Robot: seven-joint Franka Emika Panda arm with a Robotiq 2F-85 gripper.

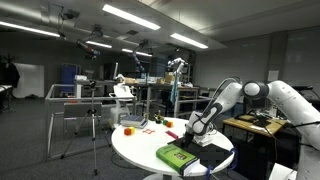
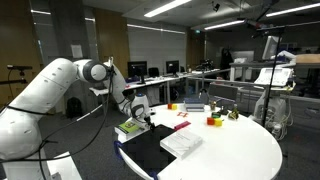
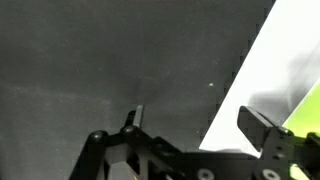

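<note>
My gripper stands open, with nothing between its fingers. Below it in the wrist view is the dark mat (image 3: pixel 110 60), and at the right edge part of a green box (image 3: pixel 307 112) shows beside one finger. In exterior view 1 that green box (image 1: pixel 174 157) lies near the table's front edge, with the gripper (image 1: pixel 183 144) just above and behind it. From exterior view 2 the gripper is small against the arm, over the far part of the black mat (image 2: pixel 147 155); the green box (image 2: pixel 128 127) appears to the left.
A flat white box (image 2: pixel 182 144) rests beside the mat in exterior view 2. A red item (image 2: pixel 182 125) and yellow-and-red blocks (image 2: pixel 214 121) lie farther off. The white table (image 2: pixel 240 150) is bare on its right side.
</note>
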